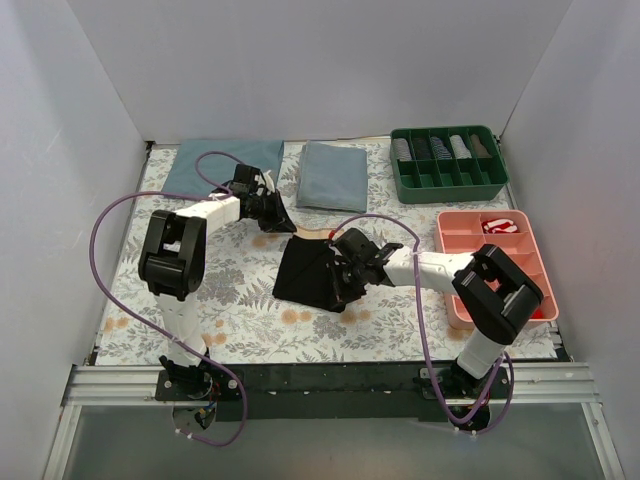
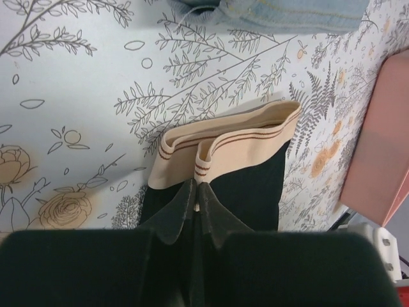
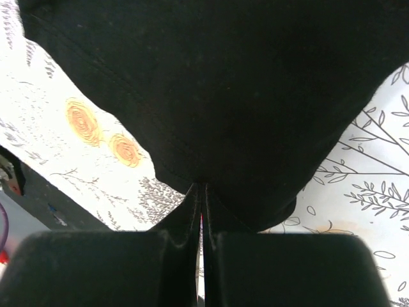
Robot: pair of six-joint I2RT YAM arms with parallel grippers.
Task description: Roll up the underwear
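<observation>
Black underwear (image 1: 305, 268) with a beige, brown-striped waistband (image 2: 255, 137) lies flat in the middle of the table. My left gripper (image 1: 293, 230) is at the waistband's left end. In the left wrist view, its closed fingertips touch a raised fold of that band, and no cloth shows clearly between them. Over the lower right corner of the underwear is my right gripper (image 1: 340, 296). The right wrist view shows its fingers together against the black cloth (image 3: 217, 109) near a corner. Whether a thin pinch of cloth is between them is hidden.
Two folded blue-grey cloths lie at the back, one at the left (image 1: 215, 165) and one nearer the middle (image 1: 332, 178). A green divided box (image 1: 450, 190) with rolled items stands back right, a pink divided bin (image 1: 465, 235) at the right. The front left is clear.
</observation>
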